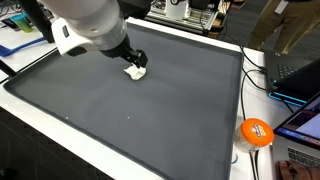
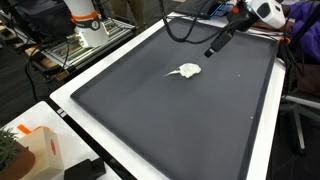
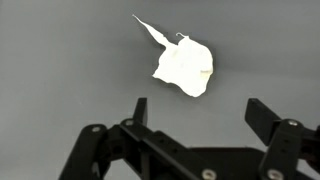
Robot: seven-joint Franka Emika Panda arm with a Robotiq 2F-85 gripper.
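A crumpled white piece (image 3: 185, 65), like cloth or paper with a thin tail, lies on the dark grey tabletop in the wrist view. My gripper stands open, its two black fingers wide apart with only bare table showing between them. The white piece (image 1: 135, 72) is just under and beside the gripper (image 1: 130, 60) in exterior view 1. From the other side, the same white piece (image 2: 187, 70) lies clear of the gripper (image 2: 212, 48), which hangs toward the far side of it.
The grey tabletop (image 1: 170, 120) is otherwise bare, with a white border. An orange-lidded jar (image 1: 254, 134) and a laptop (image 1: 292, 85) stand off its right side. A potted cactus (image 2: 14, 155) is at the near left in exterior view 2.
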